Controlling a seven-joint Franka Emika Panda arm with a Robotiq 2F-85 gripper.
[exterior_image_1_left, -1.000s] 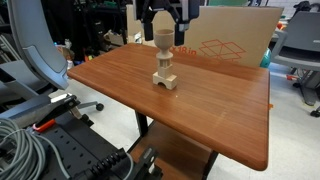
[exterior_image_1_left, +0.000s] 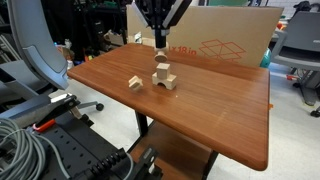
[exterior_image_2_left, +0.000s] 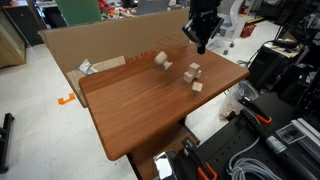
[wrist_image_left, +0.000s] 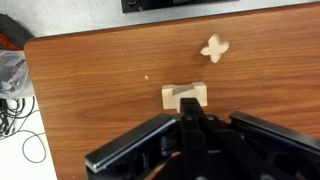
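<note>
A small stack of pale wooden blocks (exterior_image_1_left: 163, 74) stands on the brown table; from above, in the wrist view, a narrow block lies across a wider base block (wrist_image_left: 171, 97). A loose light-coloured piece (exterior_image_1_left: 135, 84) lies beside it; it looks cross-shaped (wrist_image_left: 214, 47) from above. Tipped on the tabletop, a pale cup-like piece (exterior_image_2_left: 161, 58) lies apart from the stack. My gripper (exterior_image_1_left: 160, 40) hangs above the stack with its fingers together. Nothing shows between them in the wrist view, where the gripper overlaps the stack's edge.
The brown table (exterior_image_1_left: 220, 115) is bare over its wide right side in exterior view 1. A cardboard panel (exterior_image_2_left: 130, 40) stands along one side. A clear plastic container (exterior_image_2_left: 238, 97) and cables are off the table's edge.
Earlier the cup-like piece stood atop a taller stack, at the gripper. Now the stack is shorter, the cup-like piece is off it, and a loose piece lies beside it.
</note>
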